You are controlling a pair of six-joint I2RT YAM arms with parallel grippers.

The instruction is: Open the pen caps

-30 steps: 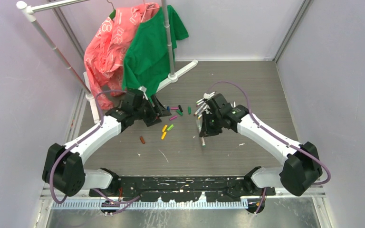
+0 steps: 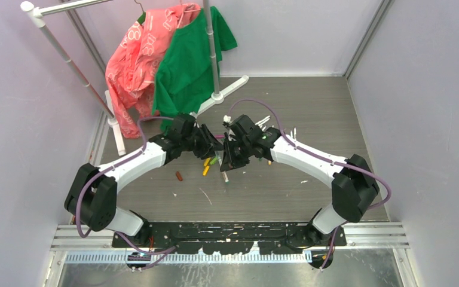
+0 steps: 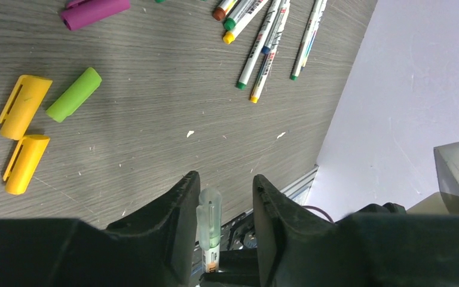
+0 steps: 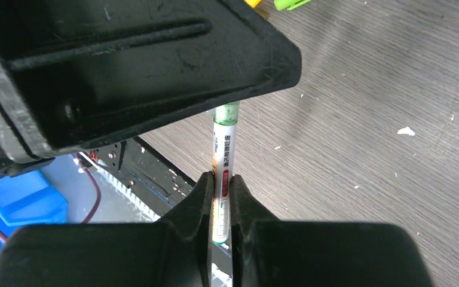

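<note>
My right gripper is closed round a white marker with a green end (image 4: 223,149), held upright; its upper end disappears behind the left gripper's black body. In the left wrist view, that marker's translucent cap (image 3: 210,218) stands between the part-open fingers of my left gripper. The two grippers meet over the middle of the table in the top view. Loose caps lie below: yellow (image 3: 27,104), green (image 3: 73,94) and purple (image 3: 95,12).
Several white markers (image 3: 257,45) lie toward the back right. A clothes rack with a pink garment (image 2: 131,72) and a green shirt (image 2: 182,78) stands at the back left. The front of the table (image 2: 257,203) is mostly bare.
My right gripper has moved left with the marker to meet my left gripper, which has moved slightly right.
</note>
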